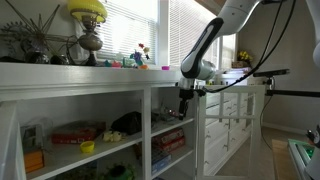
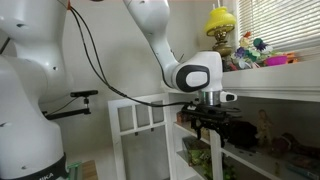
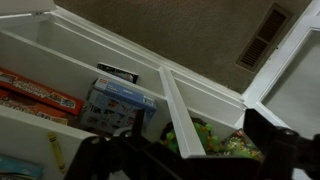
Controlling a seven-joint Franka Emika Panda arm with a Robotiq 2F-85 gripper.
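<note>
My gripper hangs in front of the white cabinet, near its upright divider. Looking down in the wrist view, I see its two dark fingers spread wide to either side, with the white divider below and between them. The fingers stand open and hold nothing. Lower in the cabinet, boxes lie left of the divider and green and red items lie right of it.
A white cabinet door stands swung out beside the arm. Small figures and a yellow lamp crowd the cabinet top. A red box lies on the upper shelf. Brown floor with a vent is clear.
</note>
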